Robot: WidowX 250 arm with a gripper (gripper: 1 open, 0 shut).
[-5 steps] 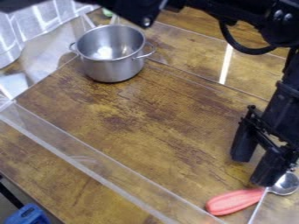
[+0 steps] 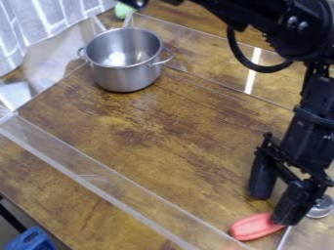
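My black gripper [image 2: 284,190] is low over the right front of the wooden table, pointing down. Just below and partly under it lies a red, elongated object [image 2: 256,227]. A metal round piece [image 2: 321,207], like a spoon or ladle head, lies at the right, partly hidden by the gripper. Whether the fingers hold anything is unclear.
A steel pot [image 2: 120,68] with two handles stands at the back left, with a small green item [image 2: 124,10] behind it. A blue object [image 2: 33,241] sits at the lower left corner. The middle of the table [image 2: 144,146] is clear.
My gripper has moved slightly down and toward the front left, covering more of the red object's end and the metal piece.
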